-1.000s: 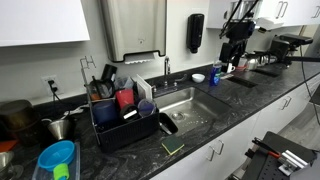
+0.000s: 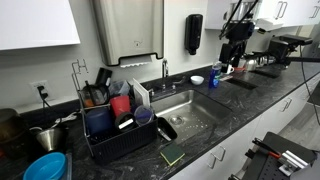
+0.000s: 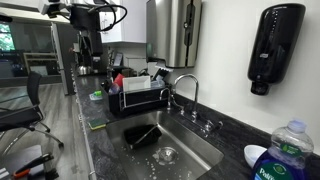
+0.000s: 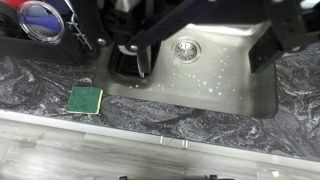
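My gripper hangs high above the counter and sink, its two dark fingers wide apart in the wrist view and only sink showing between them. In exterior view 1 the gripper [image 2: 229, 62] is at upper right, and exterior view 2 has it at upper left. A green and yellow sponge [image 4: 85, 99] lies on the dark counter in front of the sink, well below the gripper. Inside the steel sink [image 4: 215, 90], at its left end, rests a black pan [image 3: 143, 136], partly covered by a finger in the wrist view.
Left of the sink stands a black dish rack [image 2: 125, 142] full of dishes. A blue bowl [image 2: 46, 167] sits farther left. The faucet [image 3: 190, 92] rises behind the sink. Beyond it are a white bowl [image 3: 254, 154] and a blue soap bottle [image 3: 285, 158]. Counter around the sponge is clear.
In exterior view 1, the rack, sponge, sink and wall have all shifted slightly in the picture since about a second ago. The arm looks to be where it was about a second ago.
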